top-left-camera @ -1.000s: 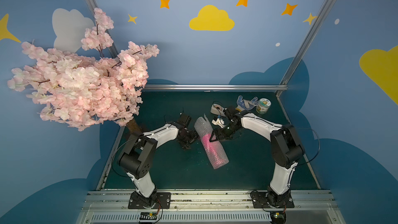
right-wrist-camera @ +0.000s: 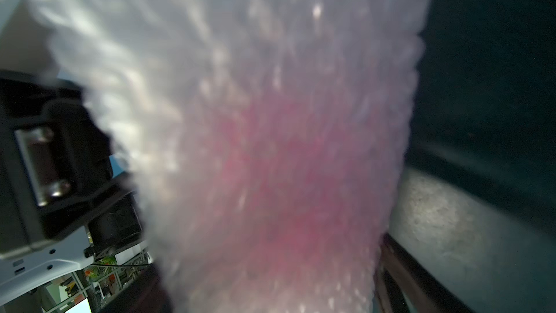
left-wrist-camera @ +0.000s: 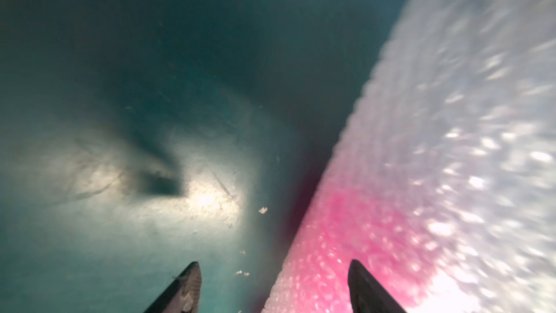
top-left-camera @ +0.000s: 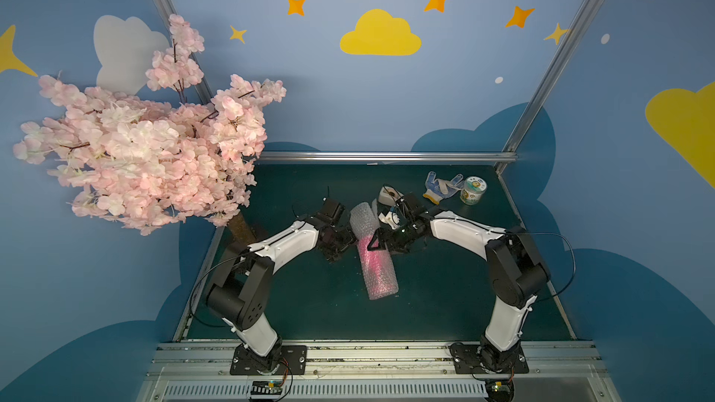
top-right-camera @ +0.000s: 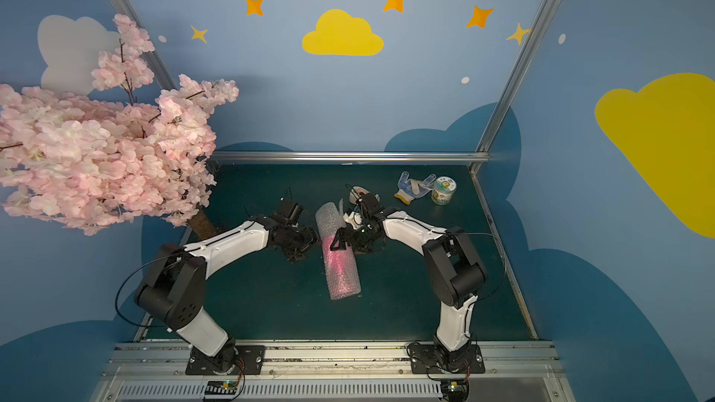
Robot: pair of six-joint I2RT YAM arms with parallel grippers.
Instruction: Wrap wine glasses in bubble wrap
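Observation:
A pink glass rolled in bubble wrap [top-left-camera: 380, 275] lies lengthwise on the green table, its pink showing through the clear layers. My left gripper stands open along the roll's left side; the wrap's edge appears in the left wrist view behind its right finger. From the right, my right gripper [top-left-camera: 378, 242] reaches over the middle of the roll. In the right wrist view the bubble wrap [right-wrist-camera: 278, 168] fills the space between the open fingers, and whether both touch it cannot be told.
Behind the right gripper are a tape roll [top-left-camera: 389, 195] and a white item [top-left-camera: 388, 218]. Farther back right lie blue-grey gloves [top-left-camera: 441, 187] beside a round tin [top-left-camera: 473, 190]. A blossom tree [top-left-camera: 149, 149] overhangs the left edge. The front of the table is clear.
The wrapped roll has turned, its near end swinging left, so it lies straighter. My right gripper has moved slightly left with it. The left arm has shifted a little left.

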